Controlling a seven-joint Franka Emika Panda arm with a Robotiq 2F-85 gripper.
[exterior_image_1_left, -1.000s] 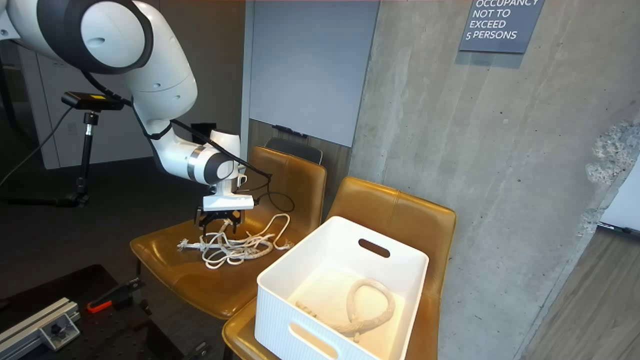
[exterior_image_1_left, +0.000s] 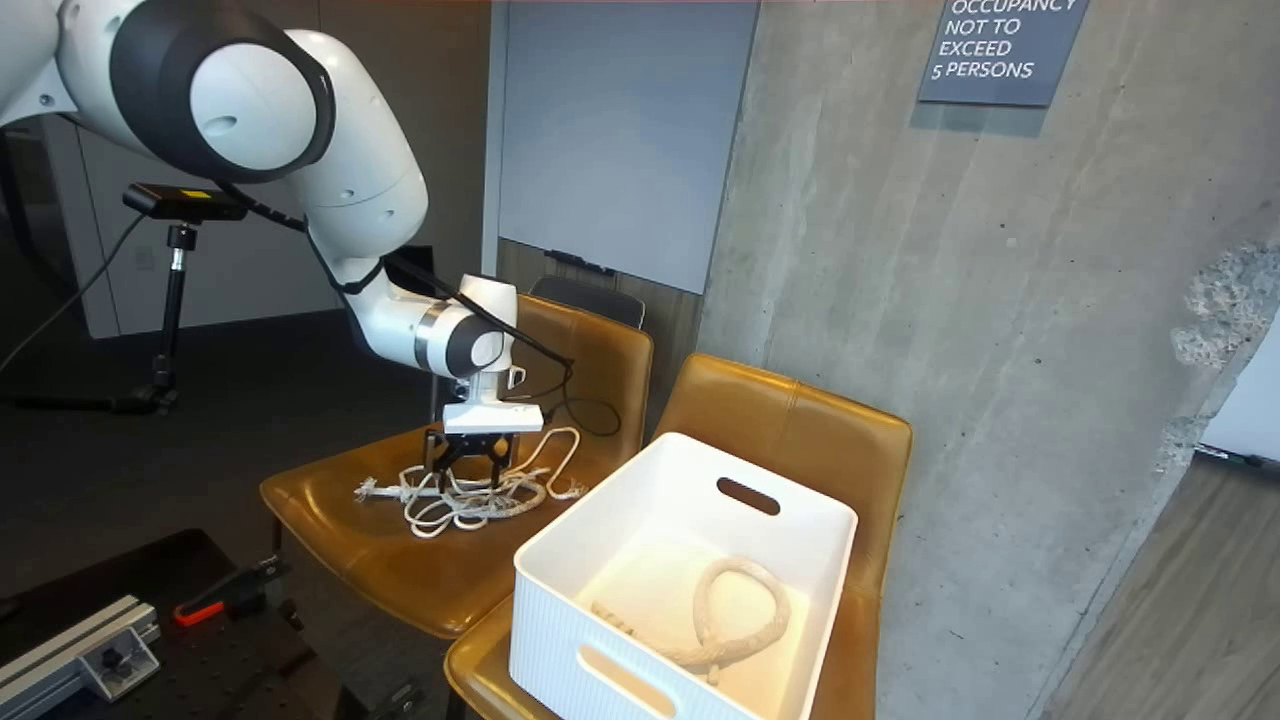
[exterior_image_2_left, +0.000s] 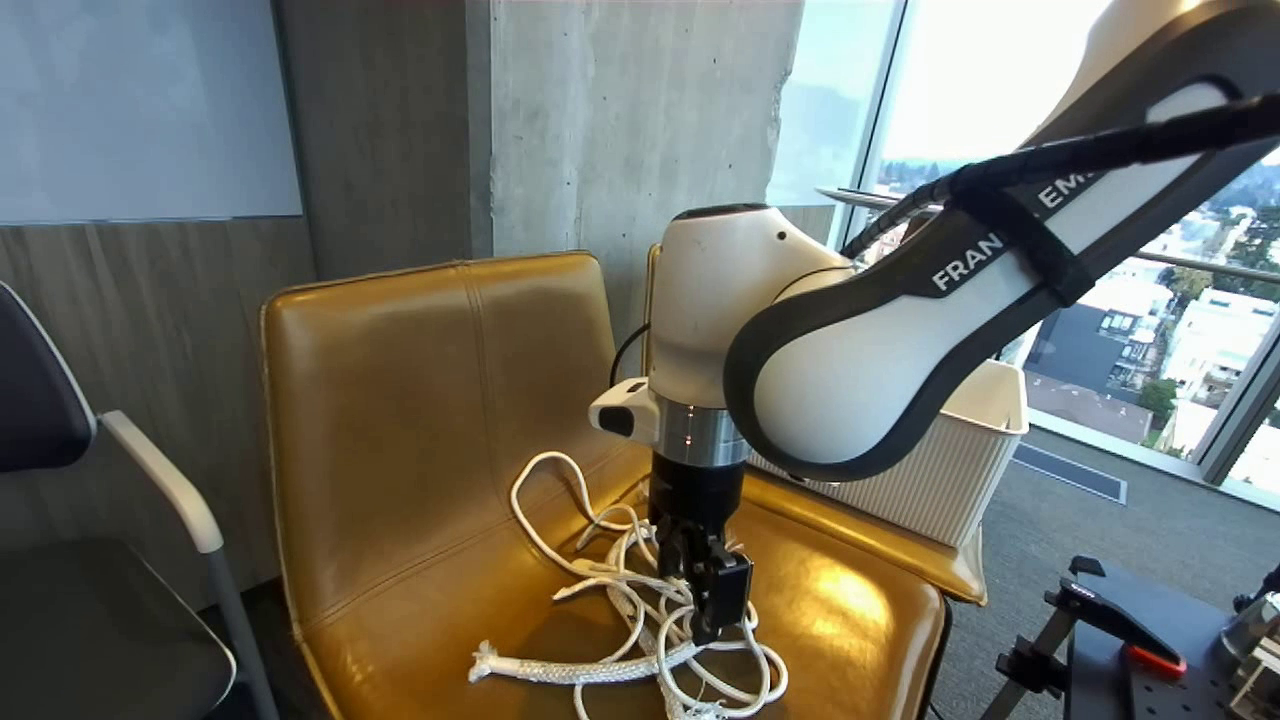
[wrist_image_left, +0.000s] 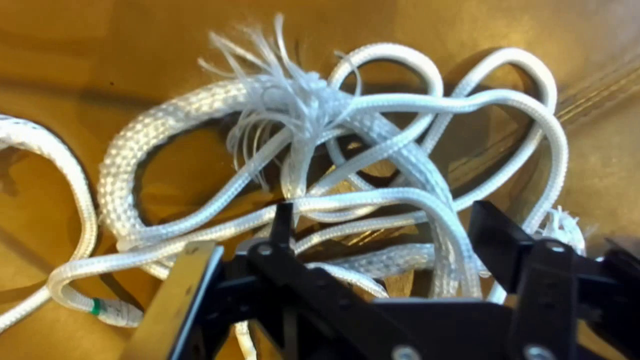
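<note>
A tangle of white ropes (exterior_image_1_left: 474, 498), thin cords with thicker braided pieces, lies on the seat of a tan leather chair (exterior_image_1_left: 348, 528). Over it my gripper points straight down, its fingers open. In the wrist view the two black fingers stand apart, and strands of thin cord (wrist_image_left: 396, 195) and a braided piece (wrist_image_left: 384, 259) run across the gap. A frayed rope end (wrist_image_left: 300, 96) lies beyond the fingers. In the second exterior view, the gripper's tips reach down among the coils (exterior_image_2_left: 648, 612); exact contact with the seat cannot be made out.
A white bin (exterior_image_1_left: 690, 474) sits on the neighbouring chair (exterior_image_1_left: 792, 420), with a beige rope (exterior_image_1_left: 744, 648) lying inside it. Chair backs rise behind the rope and bin. A dark table (exterior_image_1_left: 216, 672) with tools stands at the front left.
My arm and gripper have moved to the right and a little lower, from the tangle's left part to over its middle. The ropes and bin look unchanged.
</note>
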